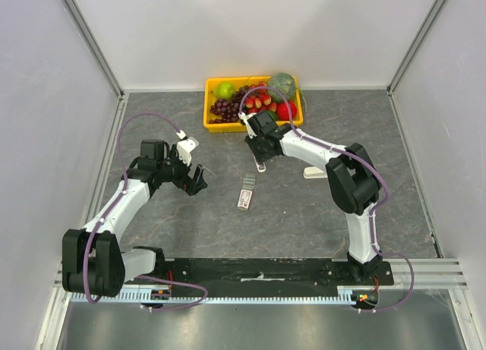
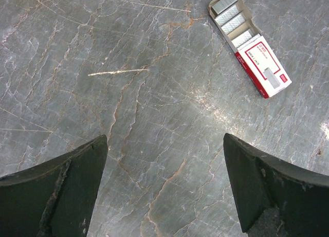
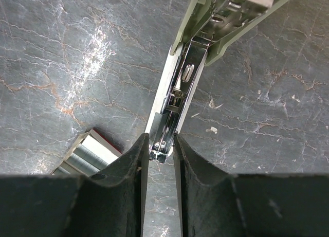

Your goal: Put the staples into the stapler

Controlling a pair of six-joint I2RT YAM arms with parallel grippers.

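An open stapler lies beneath my right gripper, its lid raised and a strip of silvery metal showing along the lower end of its channel. The right fingertips sit close together at that lower end; whether they hold anything is unclear. The open box of staples lies on the grey table left of and nearer than the stapler, as the top view shows. My left gripper hangs open over bare table to the box's left, nothing between its fingers.
A yellow crate of fruit stands at the back, just behind the stapler. A pale oblong object lies to the right, under the right arm's side. Walls border the table; the front middle is clear.
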